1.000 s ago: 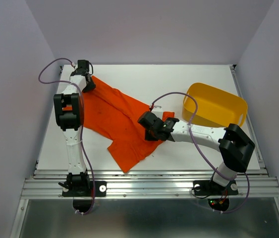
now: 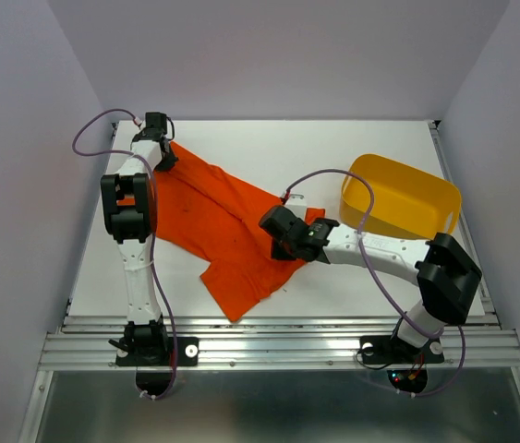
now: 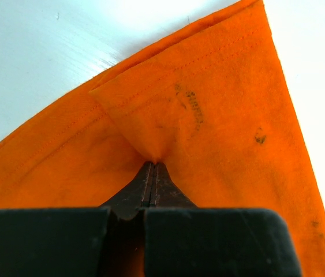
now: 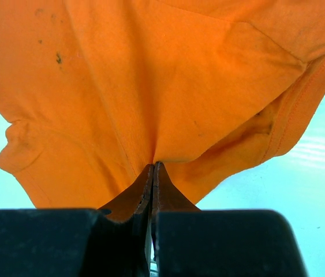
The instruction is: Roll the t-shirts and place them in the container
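Observation:
An orange t-shirt (image 2: 236, 208) lies spread at a slant over the white table, its upper edge folded over into a long strip. At its far left end, my left gripper is shut on the cloth, with creases running to the fingertips. My right gripper is shut at the other end of the shirt, where folds of the orange fabric (image 4: 208, 109) gather at its tips. In the top view both sets of fingertips are hidden by the arms. Dark marks show on the folded layer (image 3: 231, 115) in the left wrist view.
A yellow bin (image 2: 403, 196), empty, stands at the right, just beyond the right forearm. Bare white table (image 2: 269, 152) shows behind the shirt and in front of it. A metal rail (image 2: 269, 341) runs along the front edge.
The left arm and most of the shirt look the same.

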